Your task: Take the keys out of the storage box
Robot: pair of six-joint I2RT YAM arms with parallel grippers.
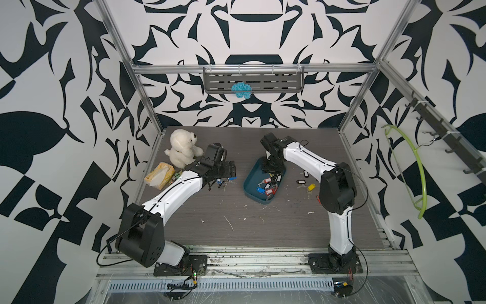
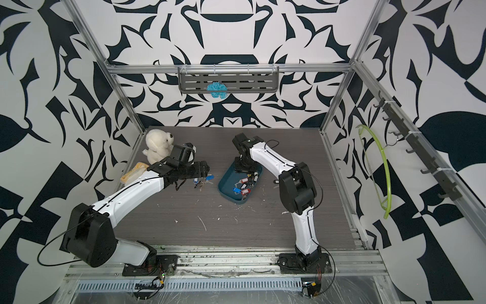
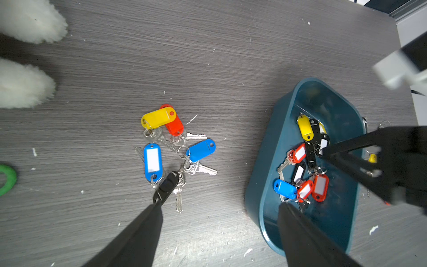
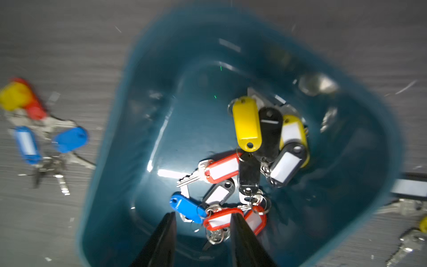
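Note:
The storage box (image 3: 275, 138) is a dark teal tub near the middle of the table. Inside it lie several tagged keys: a yellow tag (image 4: 247, 124), black tags (image 4: 270, 131), red tags (image 4: 223, 168) and a blue tag (image 4: 186, 208). My right gripper hangs over the box, open, its fingertips around the lower red and blue tags in the right wrist view; whether they touch is unclear. My left gripper stands open and empty above the table left of the box. Beneath it a loose group of keys with a blue tag (image 3: 153, 161) lies on the wood.
More keys lie right of the box, among them a yellow tag (image 1: 311, 187). A white plush bear (image 1: 183, 148) and a yellow tissue pack (image 1: 161, 175) sit at the left edge. The front of the table is mostly clear.

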